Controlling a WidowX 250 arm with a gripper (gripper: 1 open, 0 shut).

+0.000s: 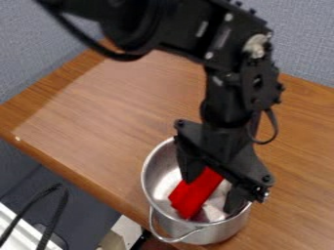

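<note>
A silver metal pot [162, 181] with a wire handle stands near the near edge of the wooden table. Inside it lies a red block [194, 192], with some white material beside it. My black gripper [222, 187] reaches down into the pot over the block from the right; it is open, though its fingertips are partly hidden, and I cannot tell whether they touch the block.
The wooden table [92, 127] is clear to the left and at the back. Its left edge drops to a dark floor with cables and a white object [16, 234] at the lower left. A grey wall is behind.
</note>
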